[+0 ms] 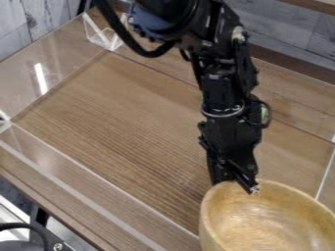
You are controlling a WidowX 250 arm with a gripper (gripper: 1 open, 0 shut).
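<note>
My black gripper (233,176) points down at the upper rim of a large tan bowl (262,230) at the bottom right, its tips at or just over that rim. It is shut; whether anything thin is between the fingertips is too small to tell. A small pale green item (264,114) is mostly hidden behind the arm.
The wooden table (105,127) is clear across its left and middle. A clear plastic item (108,29) stands at the back left. A raised wooden edge runs along the back, and a black cable lies at the bottom left corner.
</note>
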